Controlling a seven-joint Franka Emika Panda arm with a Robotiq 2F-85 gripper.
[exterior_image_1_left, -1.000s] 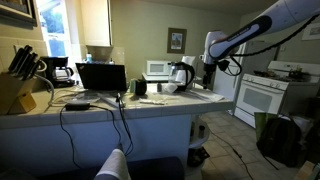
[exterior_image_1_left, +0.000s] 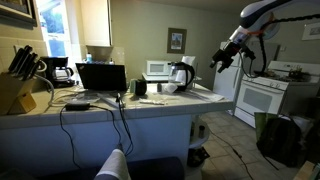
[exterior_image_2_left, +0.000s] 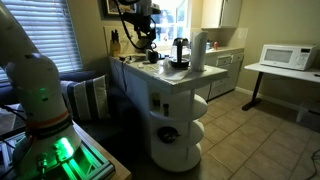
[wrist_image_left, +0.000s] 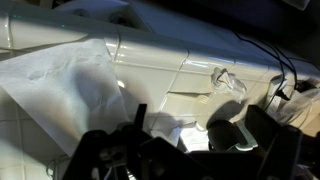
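Note:
My gripper is open above the tiled counter, its dark fingers wide apart in the wrist view. No object shows held between them. In exterior view 1 the gripper (exterior_image_1_left: 218, 63) hangs at the arm's end, above and to the right of the counter's far end. From exterior view 2 the gripper (exterior_image_2_left: 143, 38) appears high in front of the window. A flat white sheet, paper or cloth (wrist_image_left: 70, 88), lies on the tiles at left in the wrist view. Beyond the fingers are a crumpled clear piece (wrist_image_left: 228, 82) and a partly hidden dark round object.
The counter (exterior_image_1_left: 90, 117) carries a knife block (exterior_image_1_left: 14, 92), a black laptop-like box (exterior_image_1_left: 103, 77), a dark green cup (exterior_image_1_left: 140, 87) and a black-and-white kettle (exterior_image_1_left: 183, 74). A paper roll (exterior_image_2_left: 198, 49) stands near the corner. The stove (exterior_image_1_left: 270, 97) is at right.
In exterior view 1 the arm has swung right and upward, taking the gripper up and away from the kettle's side. The counter objects look unmoved.

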